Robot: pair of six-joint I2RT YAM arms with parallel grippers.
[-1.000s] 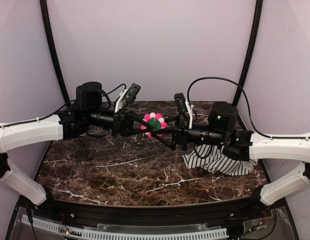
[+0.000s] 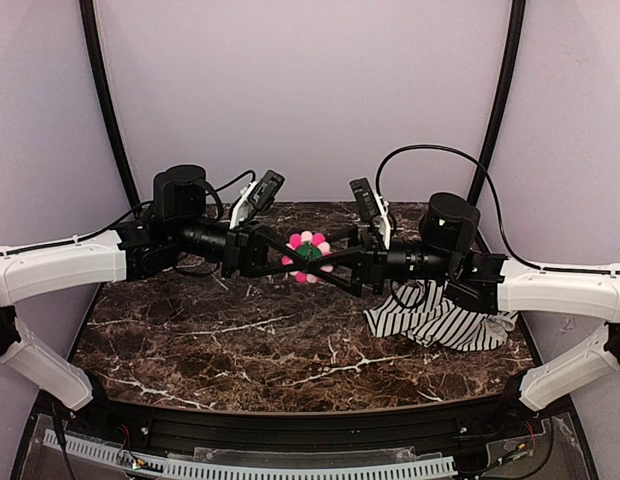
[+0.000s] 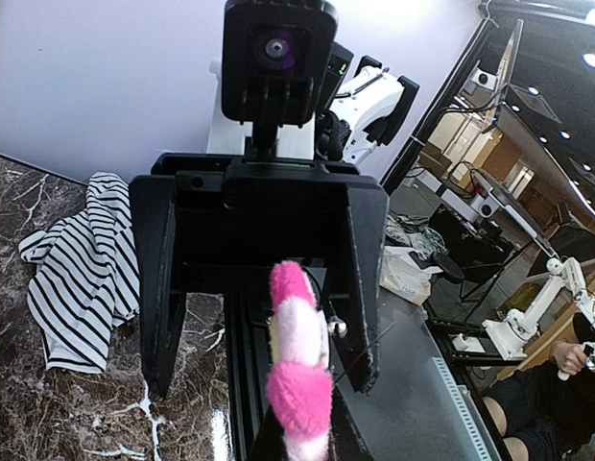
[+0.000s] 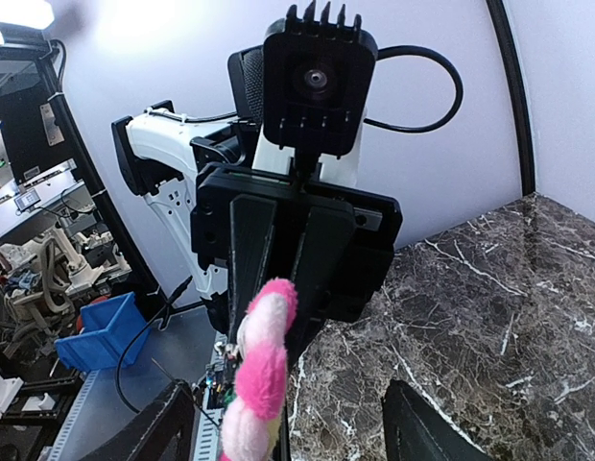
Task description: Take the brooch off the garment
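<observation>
A fluffy pink and white flower brooch (image 2: 308, 243) with a green centre hangs in the air between the two grippers, edge-on in both wrist views. My left gripper (image 2: 302, 262) is shut on it; in the right wrist view its fingers stand behind the petals. My right gripper faces it part open, its fingers either side of the brooch, with a small metal piece showing at the petals' side. The striped garment (image 2: 440, 322) lies crumpled on the table at the right, beneath the right arm.
The marble table (image 2: 220, 340) is clear at the front and left. Beyond it, in the right wrist view, stand a blue bin (image 4: 106, 336) and cables. A person sits at the far right of the left wrist view.
The right arm has risen a little in the top view, and the brooch and left gripper have shifted very slightly. The garment has not moved.
</observation>
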